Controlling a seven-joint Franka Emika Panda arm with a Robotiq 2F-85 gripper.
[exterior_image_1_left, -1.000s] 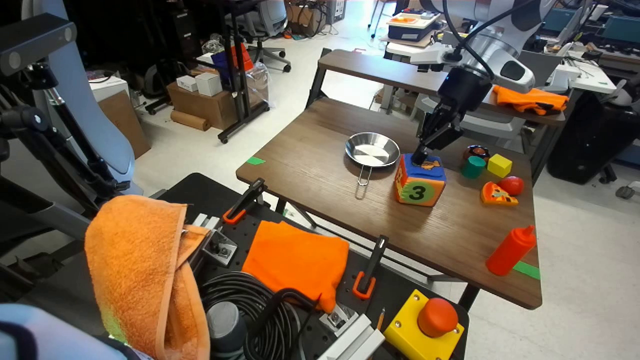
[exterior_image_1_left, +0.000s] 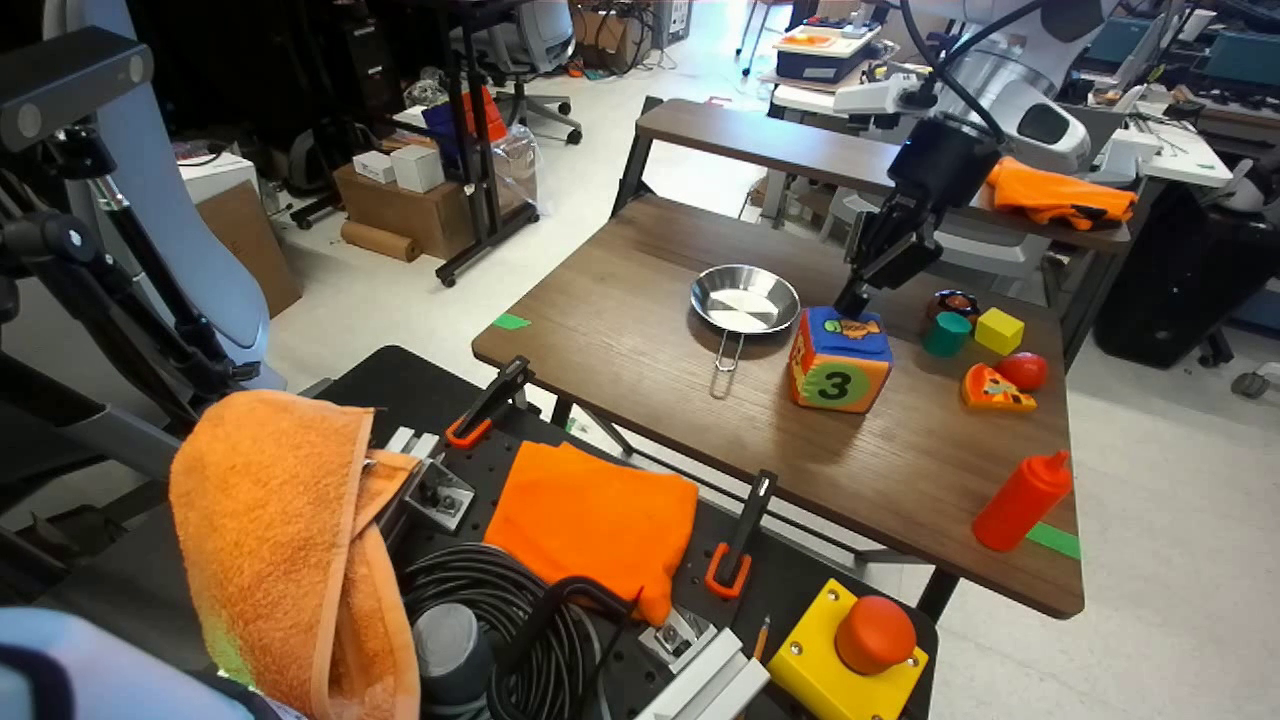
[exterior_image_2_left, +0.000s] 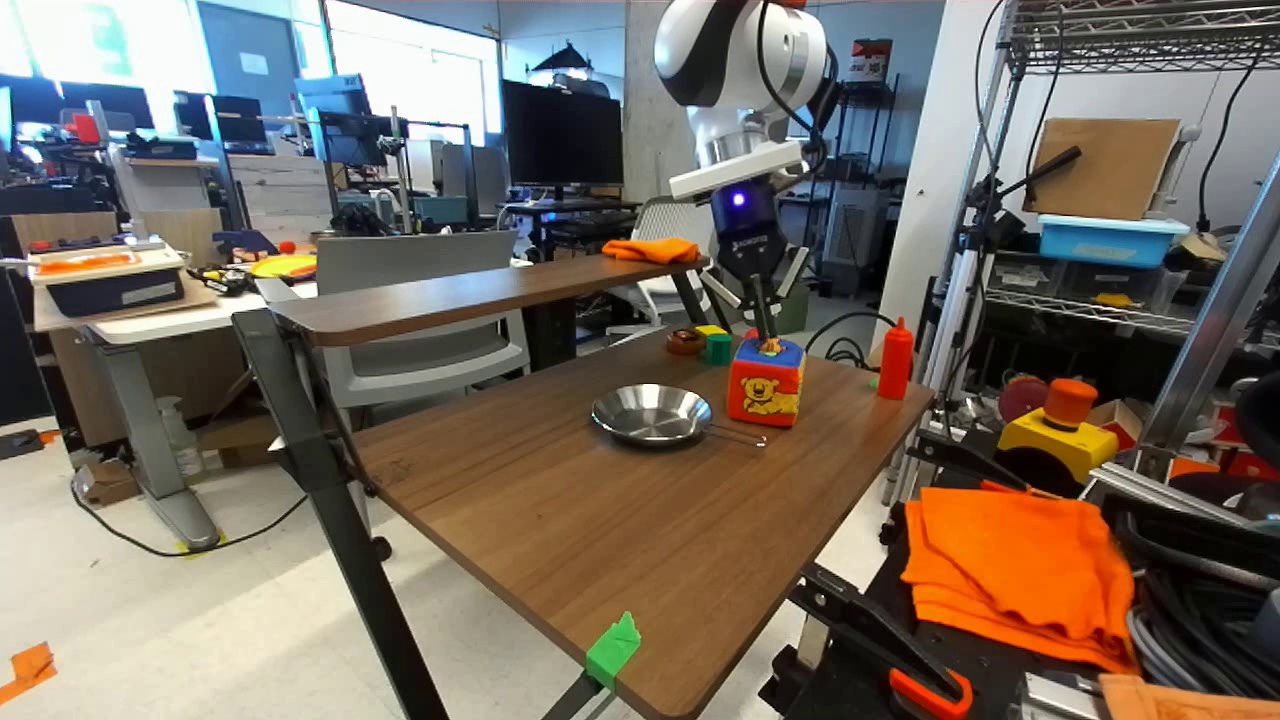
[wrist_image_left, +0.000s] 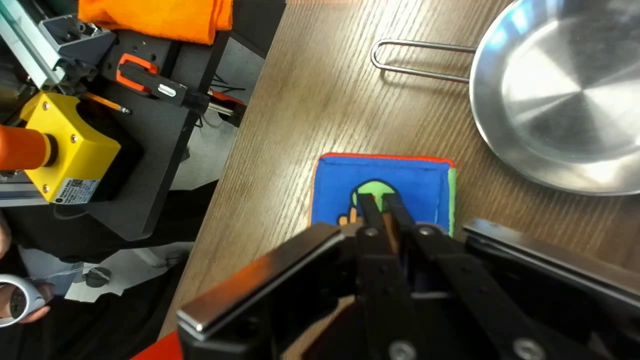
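Note:
A soft toy cube (exterior_image_1_left: 839, 374) with a blue top, a green "3" face and a bear on a red face (exterior_image_2_left: 764, 394) stands on the brown table. My gripper is shut just over the cube's blue top, its fingertips close together with nothing showing between them. In the first exterior view the gripper (exterior_image_1_left: 851, 300) points down at the cube's back part. Whether the tips touch the cloth I cannot tell. From the wrist, the gripper's fingers cover the near part of the blue top (wrist_image_left: 336, 180).
A steel pan (exterior_image_1_left: 744, 300) lies beside the cube, its handle toward the table's front. On the other side sit a green cylinder (exterior_image_1_left: 947, 334), a yellow block (exterior_image_1_left: 998, 331), a red tomato-like toy (exterior_image_1_left: 1023, 371) and a pizza slice (exterior_image_1_left: 994, 389). A red bottle (exterior_image_1_left: 1022, 502) stands near the edge.
The gripper has risen slightly and shifted a little to the right in the first exterior view. The cube, the pan and the other objects have stayed put.

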